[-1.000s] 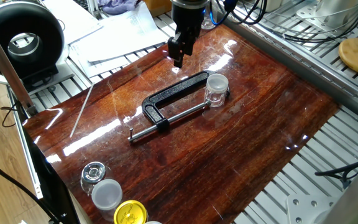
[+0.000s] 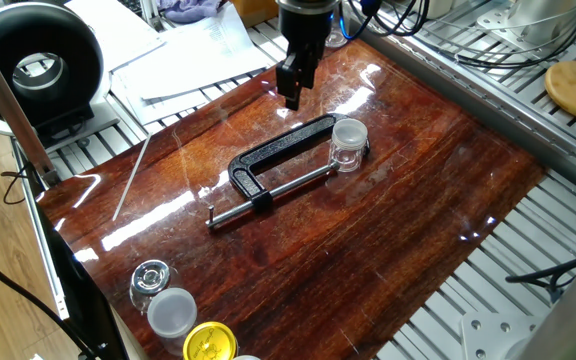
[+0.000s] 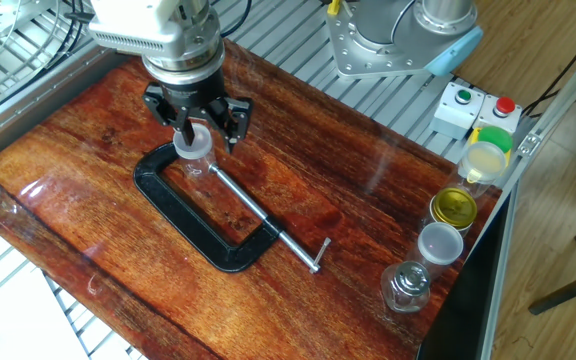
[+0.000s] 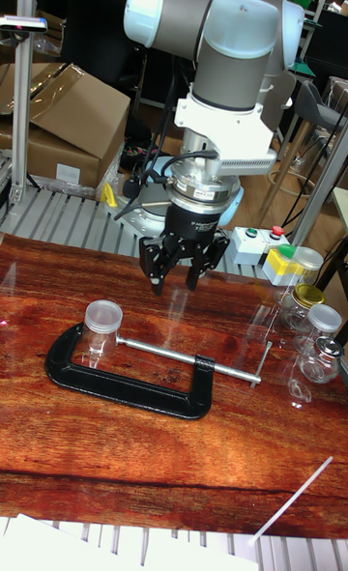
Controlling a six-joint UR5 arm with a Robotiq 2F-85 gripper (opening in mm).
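A black C-clamp (image 2: 278,152) with a silver screw rod lies flat on the glossy wooden board. Within its frame, at the far end of the rod, stands a clear jar with a frosted lid (image 2: 350,134), upright. In exterior view 2 my gripper (image 3: 209,144) hangs over the board and partly overlaps this jar (image 3: 196,142). Exterior view 3 shows the gripper (image 4: 175,288) up in the air, to the right of the jar's lid (image 4: 103,315). Its two black fingers are spread, with nothing between them.
Several lidded jars line one end of the board, among them a gold-lidded one (image 3: 455,207) and a frosted-lidded one (image 3: 440,242). A thin white stick (image 2: 132,177) lies near another edge. The board's middle, beside the clamp, is bare.
In exterior view 1 my gripper has shifted very slightly to the right. The clamp and the jars have not moved.
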